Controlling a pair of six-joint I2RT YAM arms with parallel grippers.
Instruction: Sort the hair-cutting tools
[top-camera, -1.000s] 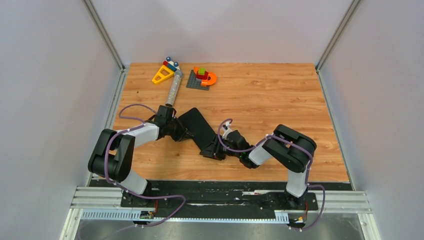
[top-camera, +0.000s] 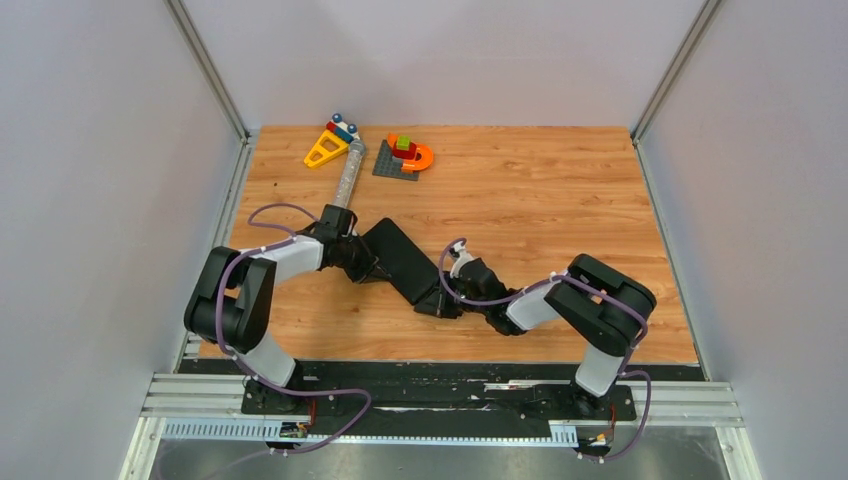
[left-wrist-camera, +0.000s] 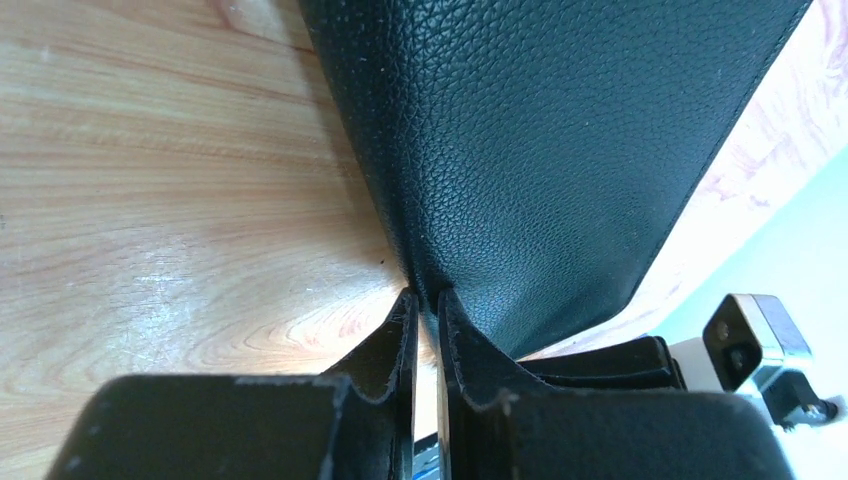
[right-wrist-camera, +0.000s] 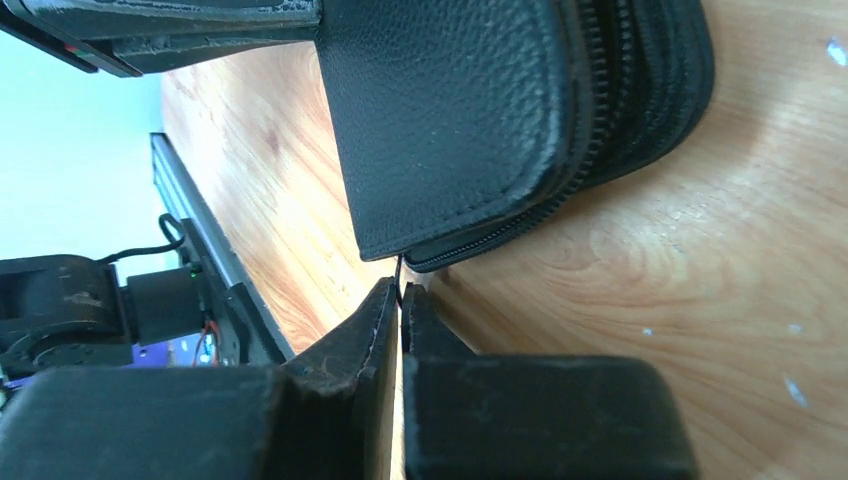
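A black leather zip case (top-camera: 395, 255) lies diagonally near the front middle of the table, zipper showing in the right wrist view (right-wrist-camera: 450, 120). My left gripper is shut on the case's edge at its upper left part. At the case's lower end, my right gripper is shut, with a thin dark strip, perhaps a zip pull, at its fingertips; whether it is held I cannot tell. Any tools inside the case are hidden.
A yellow toy piece with blocks (top-camera: 325, 150), a grey cylinder (top-camera: 348, 175) and a grey plate (top-camera: 385, 165) with orange and red pieces stand at the back left. The right half of the table (top-camera: 570, 190) is clear.
The case and my left gripper have shifted slightly right. My right gripper has moved a little right, and its arm's elbow has swung further right.
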